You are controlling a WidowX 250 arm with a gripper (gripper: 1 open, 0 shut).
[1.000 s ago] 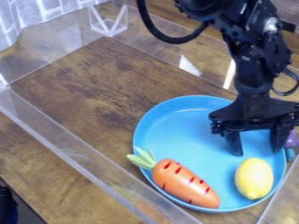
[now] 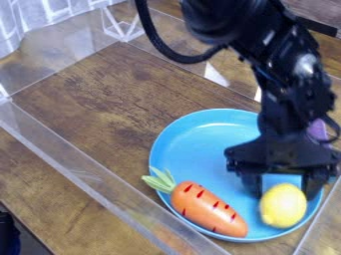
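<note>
A black gripper [image 2: 277, 169] hangs open over the right part of a blue plate [image 2: 186, 144], its fingers just behind and over a yellow lemon [image 2: 284, 207]. The arm is blurred. An orange toy carrot [image 2: 205, 209] with green leaves lies on the front left of the plate.
Bare wooden surface [image 2: 94, 100] fills the left and back of the area, bordered by clear plastic walls. A small purple object [image 2: 318, 129] is partly hidden behind the arm at the right.
The gripper has come forward and down toward the lemon, growing larger and blurred. The carrot and lemon look nearly unmoved.
</note>
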